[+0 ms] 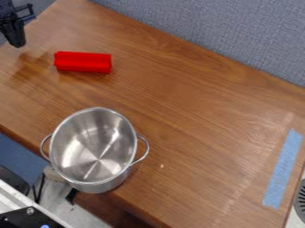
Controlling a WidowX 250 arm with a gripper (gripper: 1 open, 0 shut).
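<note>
A black gripper [16, 36] is at the top-left edge of the camera view, partly cut off, shut with nothing visible between its fingers. To its right a red rectangular block lies flat on the wooden table [197, 116]. An empty steel pot [93, 147] with two handles stands at the table's near left edge.
A strip of blue tape [283, 167] is on the right part of the table. A grey padded wall [238, 36] runs along the back. The middle and right of the table are otherwise clear.
</note>
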